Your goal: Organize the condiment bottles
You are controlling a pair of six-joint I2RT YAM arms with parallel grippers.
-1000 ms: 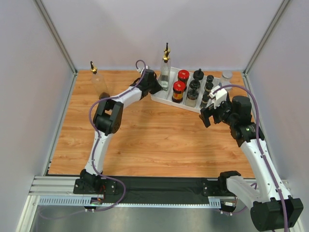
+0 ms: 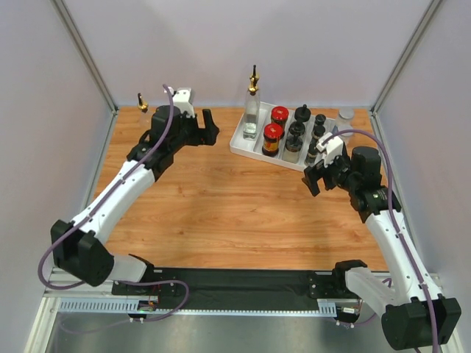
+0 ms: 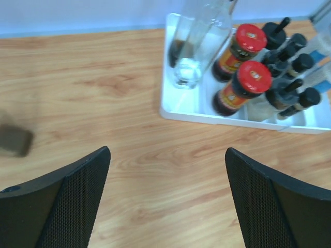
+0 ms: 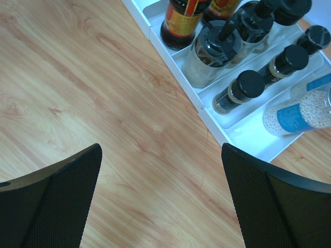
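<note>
A white divided tray (image 2: 246,145) stands at the back of the table. Tall clear pump bottles (image 2: 250,121) fill its left compartment. To their right come two red-lidded jars (image 3: 243,82), dark-topped glass jars (image 4: 213,50) and small black-capped shakers (image 4: 241,91). One gold-topped bottle (image 2: 143,104) stands outside the tray at the back left, mostly hidden behind the left arm; a dark blurred part of it shows at the left wrist view's edge. My left gripper (image 2: 211,127) is open and empty, left of the tray. Open too, my right gripper (image 2: 312,182) is by the tray's front right corner, nothing between its fingers.
Clear jars with blue labels (image 4: 305,114) occupy the tray's right end. The wooden table (image 2: 213,213) is bare in the middle and front. Walls close in at the back and both sides.
My left arm has swung up, frontward and left, away from the tray, and its gripper is now apart from the pump bottles. The right arm has barely moved; the tray's contents stay put.
</note>
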